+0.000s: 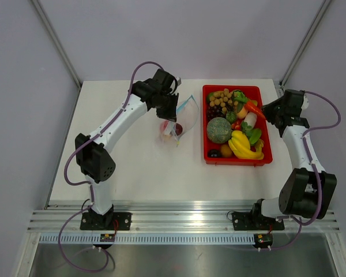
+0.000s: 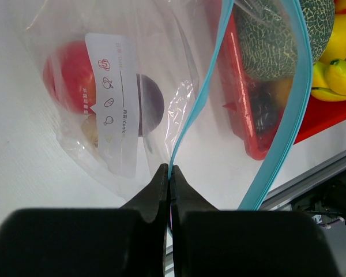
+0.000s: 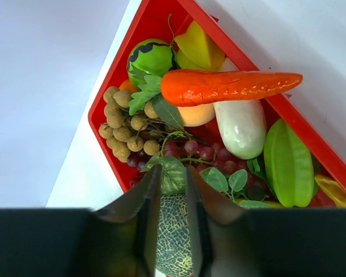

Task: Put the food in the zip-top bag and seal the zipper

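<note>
The clear zip-top bag point(image 1: 188, 114) with its blue zip strip point(image 2: 297, 104) stands gaping on the table. My left gripper is shut on the edge of its mouth. Inside lie a red round food point(image 2: 72, 78), a dark purple round one point(image 2: 151, 104) and something tan, partly behind the white label point(image 2: 112, 98). At the red box's right side, my right gripper stands part open above the food, with nothing between its fingers. An orange-red carrot point(image 3: 225, 86) lies on top of the food, its narrow end over the box rim.
The red box point(image 1: 236, 162) holds a melon point(image 1: 219, 131), yellow bananas point(image 1: 241, 144), an eggplant-like dark fruit point(image 1: 214, 153), longan bunches point(image 1: 221, 96) and other foods. Bare table point(image 1: 138, 179) lies in front of the bag and to its left.
</note>
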